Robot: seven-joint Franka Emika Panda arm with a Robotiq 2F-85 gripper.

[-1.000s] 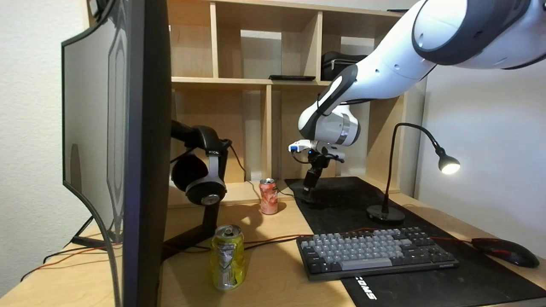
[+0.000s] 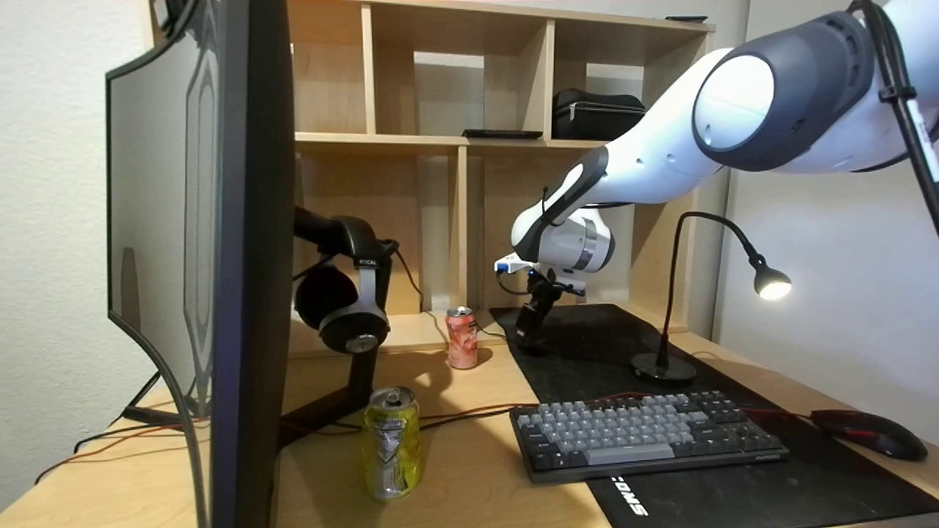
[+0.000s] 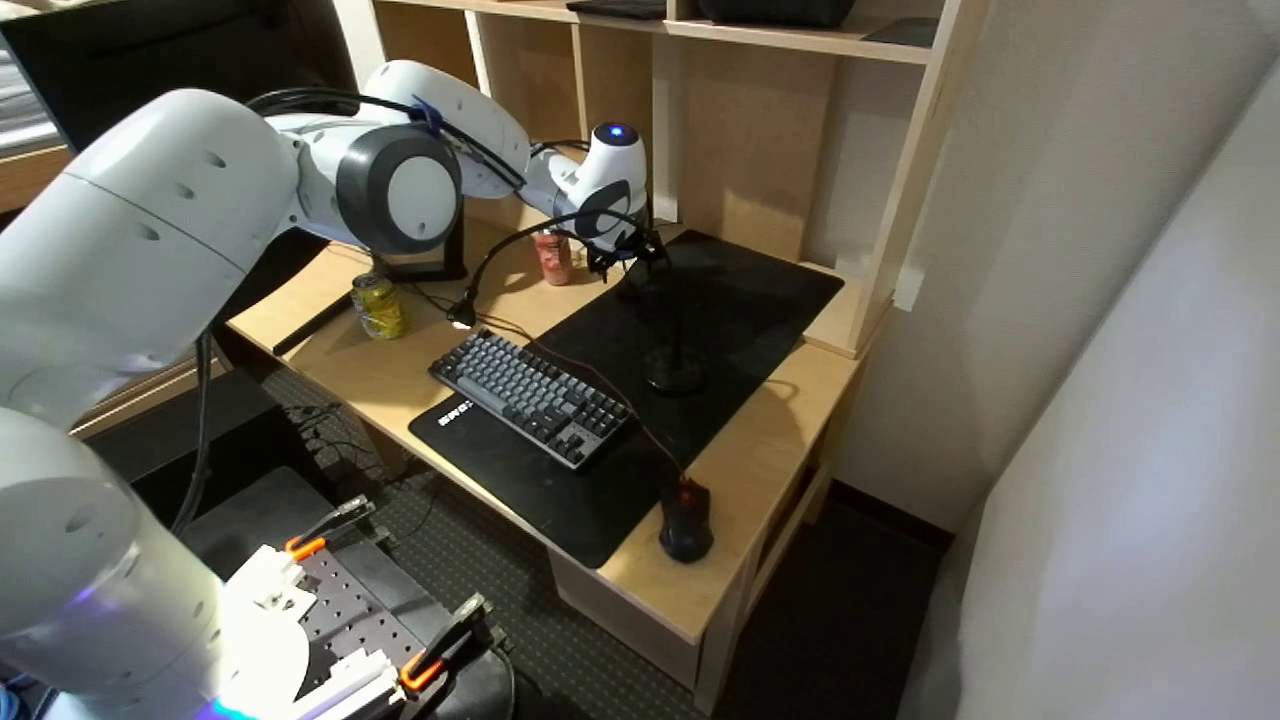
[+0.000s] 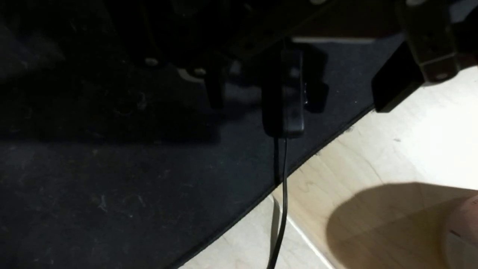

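Observation:
A small black box-shaped device (image 4: 293,96) with a thin black cable (image 4: 285,201) trailing from it is seen in the wrist view over the dark desk mat (image 4: 112,201). My gripper is open, one finger (image 4: 394,83) on the right and a darker one on the left. Between the fingers as seen from the wrist lies the device, with a visible gap on both sides. In exterior view 1 the gripper (image 2: 525,334) points down, low over the mat's far left part; whether it touches the mat cannot be told.
A pink can (image 2: 462,338) stands just left of the gripper, and a yellow can (image 2: 392,443) nearer the front. The keyboard (image 2: 647,431), lamp (image 2: 665,365) and mouse (image 3: 686,523) occupy the right side. A monitor (image 2: 255,264) and headphone stand (image 2: 361,378) are at left.
The arm has come down, and my gripper is slightly lower and a touch further left, nearer the mat. Cans, keyboard and lamp stand where they were.

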